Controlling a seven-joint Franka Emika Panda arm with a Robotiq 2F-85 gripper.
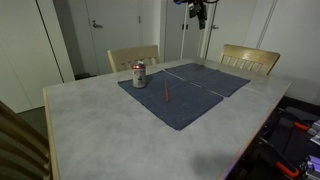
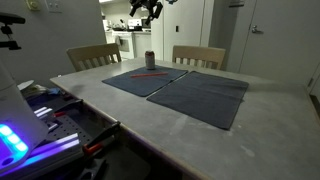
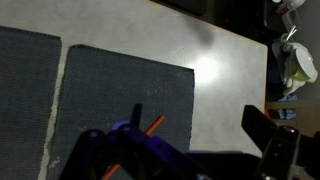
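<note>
A red stick lies on the nearer dark mat. At that mat's far left edge a light can with a reddish top stands upright. In exterior view 2 the can and the stick appear near the back of the table. My gripper hangs well above the table at the top of exterior view 1. In the wrist view my gripper is open, its dark fingers wide apart with nothing held. The stick shows below, partly hidden by the left finger.
A second dark mat lies beside the first. Wooden chairs stand around the table, including one behind the can. Bare white tabletop fills the left side of exterior view 1.
</note>
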